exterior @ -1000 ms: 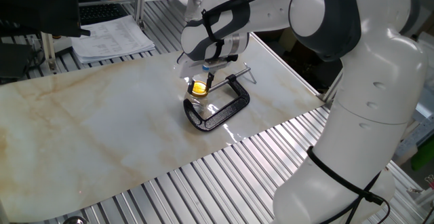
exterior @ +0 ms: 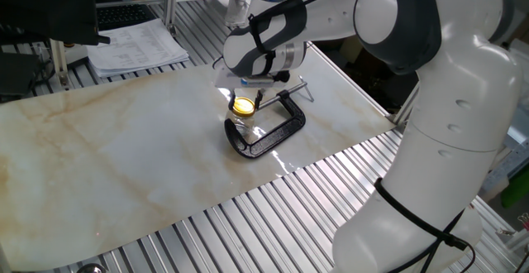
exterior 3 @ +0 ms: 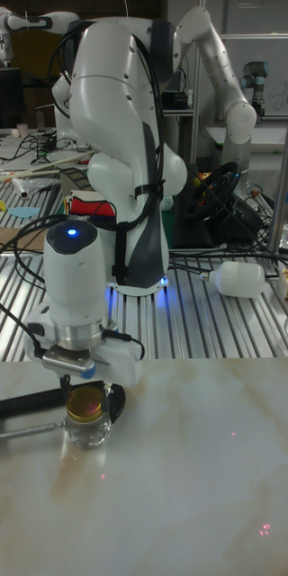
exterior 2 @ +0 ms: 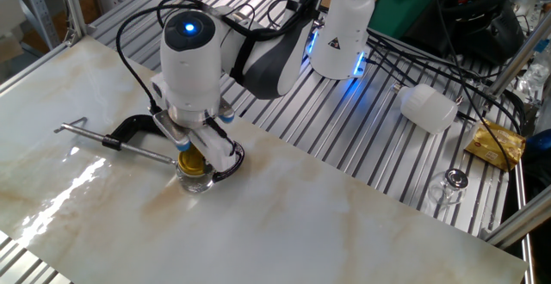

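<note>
A clear glass jar with a gold lid (exterior: pixel 243 107) stands upright on the marble-patterned board. The gripper (exterior: pixel 246 102) points down over it, one finger at each side of the lid; whether both fingers touch it is unclear. A black C-clamp (exterior: pixel 266 143) lies flat on the board, and its silver screw rod (exterior 2: pixel 129 146) runs up to the jar. The jar's glass (exterior 2: pixel 195 182) sits at the clamp's mouth, between the rod and the frame's far end. In exterior view 3, the hand hides the fingertips, while the lid (exterior 3: pixel 85 404) shows below it.
The board (exterior: pixel 99 165) is mostly bare to the jar's left in exterior view 1. Papers (exterior: pixel 136 48) lie beyond its edge. A white bulb-shaped object (exterior 2: pixel 428 108), a small glass jar (exterior 2: pixel 449 187) and a yellow packet (exterior 2: pixel 495 145) rest on the slatted metal table.
The hand has turned slightly and lowered a little over the lid. One finger has shifted slightly right, away from the other in the image. Jar and clamp stay nearly in place.
</note>
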